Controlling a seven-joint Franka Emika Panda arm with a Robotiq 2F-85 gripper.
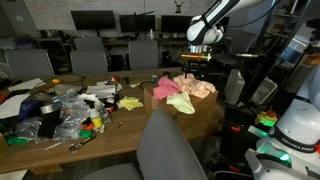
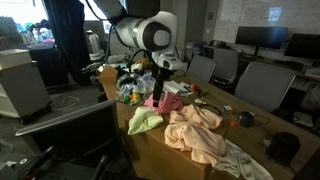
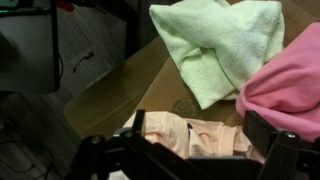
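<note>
Above the cloth end of the table hangs my gripper, open, its dark fingers spread at the lower edge of the wrist view. Nothing is held between them. Below lies a crumpled peach cloth, partly covered by the fingers in that view. Up from it in the wrist view is a pale yellow-green cloth, with a pink cloth overlapping its side. Seen from exterior view 2, the peach cloth lies nearest the table end, beside the green cloth and pink cloth.
A white cloth lies next to the peach one. Plastic bags, bottles and other clutter cover the far end of the table. A grey chair stands close to its side. Bare wood shows between clutter and cloths.
</note>
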